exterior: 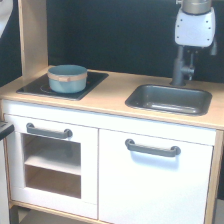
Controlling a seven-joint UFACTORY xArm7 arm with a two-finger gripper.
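Observation:
A white robot gripper [195, 45] hangs at the top right, in front of the dark backboard and above the sink [168, 97]; its fingers are too unclear to tell whether they are open or shut. A blue-grey pot [67, 84] with a tan band sits on the black hob [39, 86] on the left of the wooden counter.
The white cabinet below has a windowed left door [54, 182] and a plain right door [150, 186], both with dark handles. A faucet [180, 72] stands behind the sink. The counter [116, 88] between hob and sink is clear.

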